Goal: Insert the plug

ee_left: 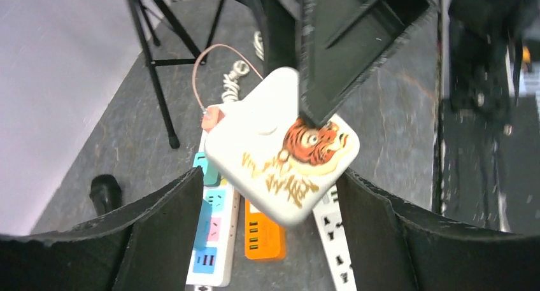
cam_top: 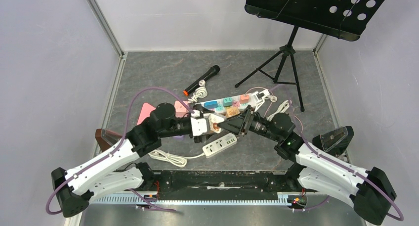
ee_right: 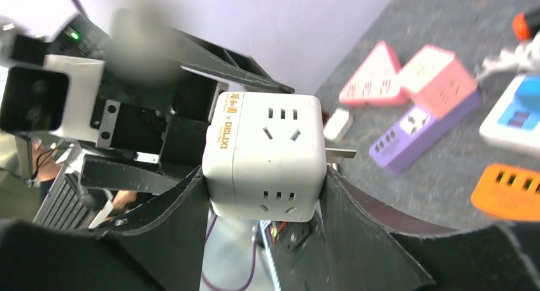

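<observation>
A white cube socket plug (ee_right: 263, 156), printed with DELIXI, is held in my right gripper, shut on it; its metal prongs point to the side. In the left wrist view the same cube (ee_left: 274, 151) shows an orange cartoon print, with the right gripper's black fingers over it. My left gripper is open, its fingers on either side of the view just below the cube. In the top view both grippers meet above the power strips, the cube (cam_top: 215, 124) between them.
Below lie a colourful strip (cam_top: 220, 108), a white strip (cam_top: 220, 145) with coiled cable, pink sockets (ee_right: 372, 78), a purple one (ee_right: 407, 138) and an orange one (ee_right: 503, 192). A microphone (cam_top: 201, 78) and music stand (cam_top: 286, 58) stand at the back.
</observation>
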